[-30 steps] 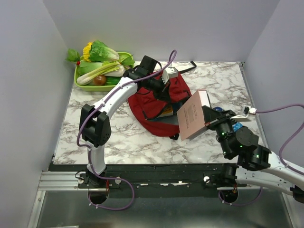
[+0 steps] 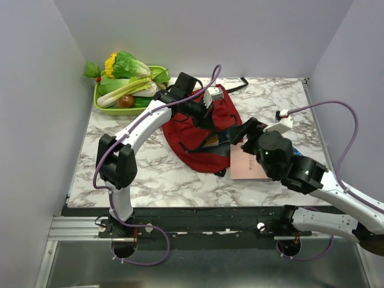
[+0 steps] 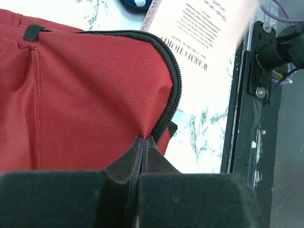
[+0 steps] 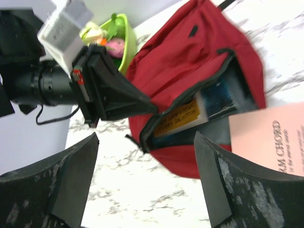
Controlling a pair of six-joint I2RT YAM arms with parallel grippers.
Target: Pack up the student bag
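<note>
The red bag (image 2: 197, 157) lies on the table with its mouth facing the front right. My left gripper is shut on the zippered edge of its red flap, holding the mouth apart. Inside, a book with tan page edges (image 4: 178, 119) and a dark item (image 4: 219, 100) show. A pinkish book (image 2: 245, 166) is still falling onto the table just right of the mouth, outside the bag; its far part is hidden by the right arm in the top view. Over the book's left side and the mouth, my right gripper is open, with nothing between its fingers.
A green basket of vegetables (image 2: 107, 112) stands at the back left. Part of a blue item (image 2: 296, 152) shows behind the right arm. Bare marble table (image 2: 162, 186) lies in front of the bag and at the back right.
The book was tilted up in my right gripper; now it is dropping, let go. The right gripper has opened and shifted left toward the bag. The left arm and bag look still.
</note>
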